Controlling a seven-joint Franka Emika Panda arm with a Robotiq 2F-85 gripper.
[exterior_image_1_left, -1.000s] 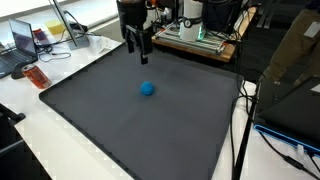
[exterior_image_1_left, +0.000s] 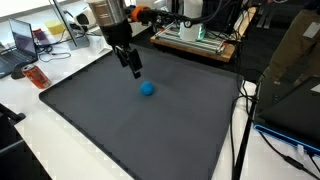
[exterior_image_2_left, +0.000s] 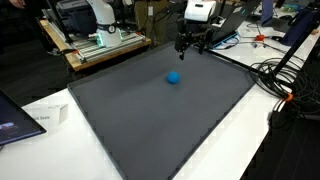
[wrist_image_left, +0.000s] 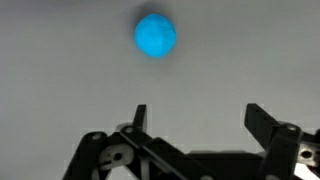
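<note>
A small round blue object (exterior_image_1_left: 147, 88) rests on the dark grey board, with clear space all round it. In the second exterior view the same blue object (exterior_image_2_left: 173, 77) lies in the far half of the board. My gripper (exterior_image_1_left: 131, 71) hangs above the board, behind and to the left of it in the first exterior view. The wrist view puts the blue object (wrist_image_left: 155, 36) near the top, beyond my gripper. Its two black fingers stand wide apart, open, with only bare board between them.
The grey board (exterior_image_1_left: 120, 122) is otherwise bare. Around it stand an orange-red can (exterior_image_1_left: 36, 77), a laptop (exterior_image_1_left: 24, 39) and a wooden tray (exterior_image_1_left: 205, 43) at the back. A black cable (exterior_image_1_left: 236, 120) runs along one side.
My gripper has moved left and slightly lower in the first exterior view, from behind the blue object to its back left. The blue object has stayed in place.
</note>
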